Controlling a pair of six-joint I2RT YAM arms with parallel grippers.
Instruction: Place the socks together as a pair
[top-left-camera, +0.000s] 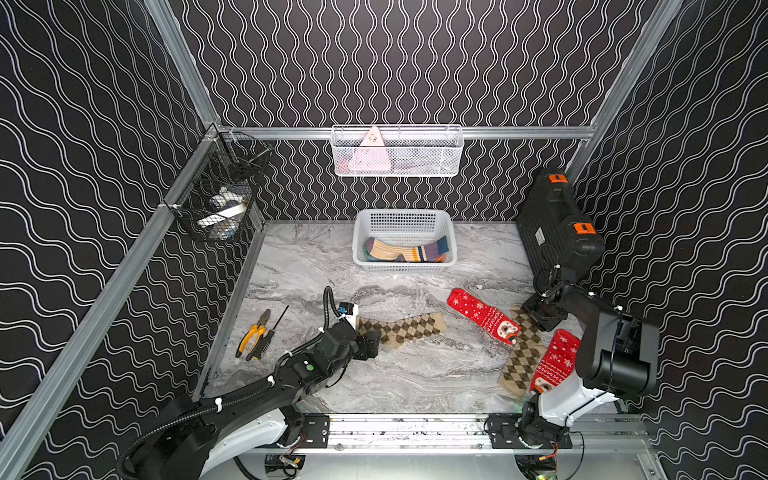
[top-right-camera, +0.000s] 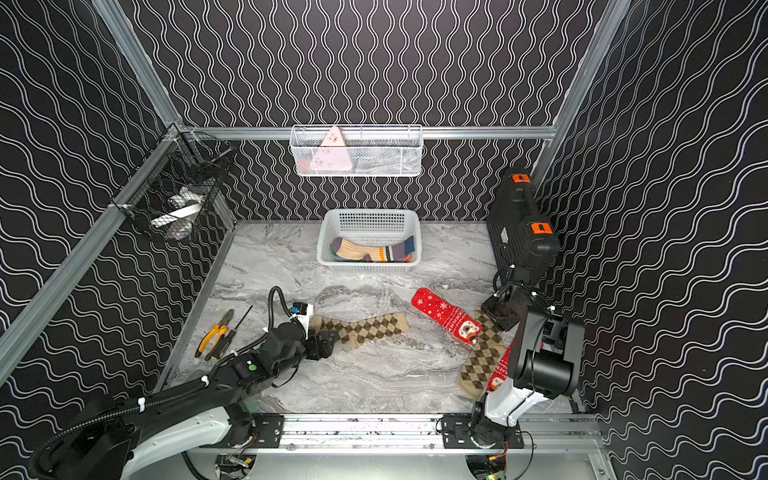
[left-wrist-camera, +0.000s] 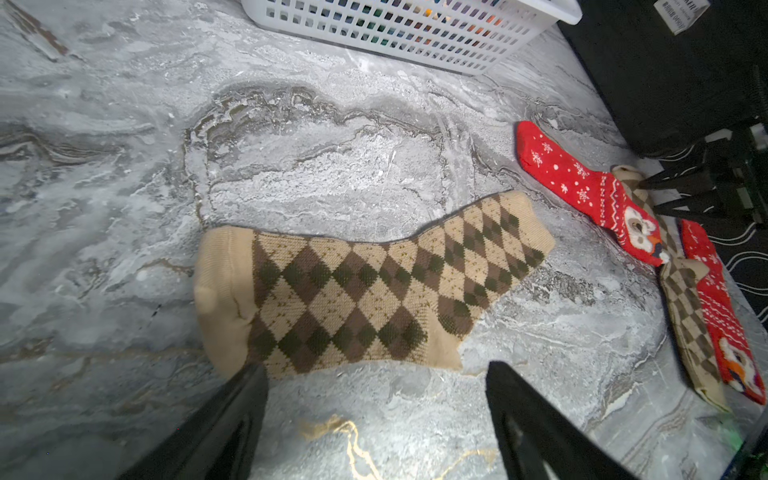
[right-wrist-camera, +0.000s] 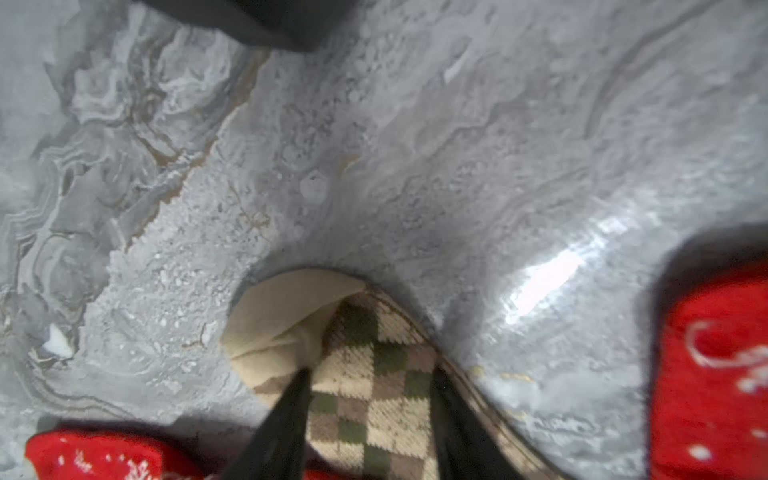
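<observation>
One argyle sock (left-wrist-camera: 360, 304) lies flat at centre-left, under my open left gripper (top-left-camera: 368, 342), whose fingers frame it in the left wrist view. The other argyle sock (top-left-camera: 524, 360) lies diagonally at the right, between two red snowflake socks (top-left-camera: 480, 312) (top-left-camera: 554, 360). My right gripper (top-left-camera: 544, 312) is over this sock's upper end; in the right wrist view its blurred fingertips are part open above the folded cream end (right-wrist-camera: 280, 320), with no clear hold on it.
A grey basket (top-left-camera: 404, 224) with striped socks stands at the back. A black case (top-left-camera: 552, 224) is at the back right. Pliers (top-left-camera: 252, 336) and a screwdriver lie at the left. The middle front is clear.
</observation>
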